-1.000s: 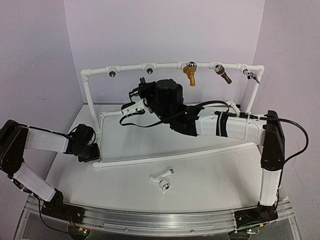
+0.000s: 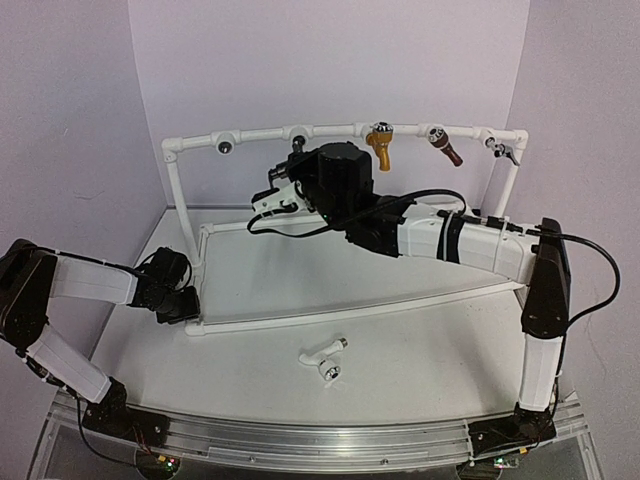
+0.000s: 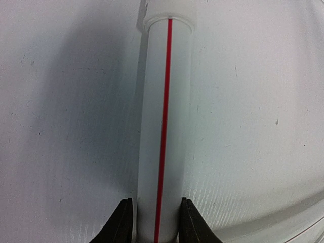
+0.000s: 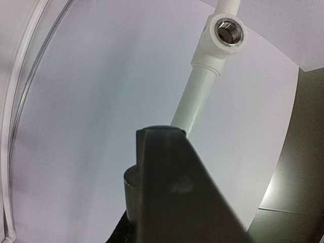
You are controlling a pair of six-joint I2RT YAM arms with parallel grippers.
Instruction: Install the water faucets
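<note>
A white pipe point(image 3: 164, 116) with a red stripe runs between the black fingers of my left gripper, which is shut around it at the left of the frame. In front of the upper rail, my right gripper point(image 2: 285, 173) appears shut on a dark grey faucet point(image 4: 174, 187). That faucet fills the lower middle of the right wrist view and hides the fingers and the second socket from the left. From above, its tip reaches that socket; whether it is seated cannot be told. A white faucet point(image 2: 325, 360) lies on the table.
The leftmost socket point(image 4: 229, 32) is empty. Orange point(image 2: 380, 147), brown point(image 2: 445, 147) and chrome point(image 2: 503, 150) faucets hang along the upper rail point(image 2: 340, 130) to the right. Bare table surrounds the white faucet.
The left arm has stayed still.
</note>
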